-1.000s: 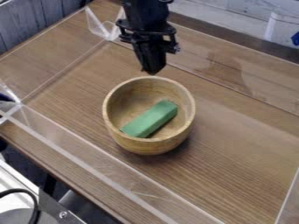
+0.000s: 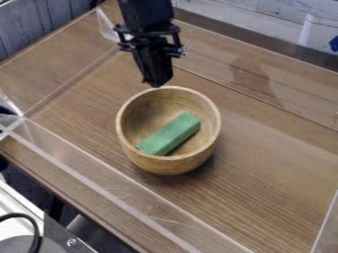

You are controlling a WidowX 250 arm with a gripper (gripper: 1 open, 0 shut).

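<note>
A round wooden bowl (image 2: 142,150) sits at the middle of the wooden table, with a green oblong block (image 2: 171,134) lying inside it. My dark gripper (image 2: 154,79) hangs just above and behind the bowl's back rim, pointing down. Its fingertips are small and dark here, and how far apart they stand is unclear.
The table (image 2: 258,178) is bare to the right of the bowl and on the left. A pale edge runs along the left side and front right. Grey and black equipment with a cable lies at the front left corner.
My gripper has moved a little to the left and lower, toward the bowl's back rim. The bowl and green block look unchanged.
</note>
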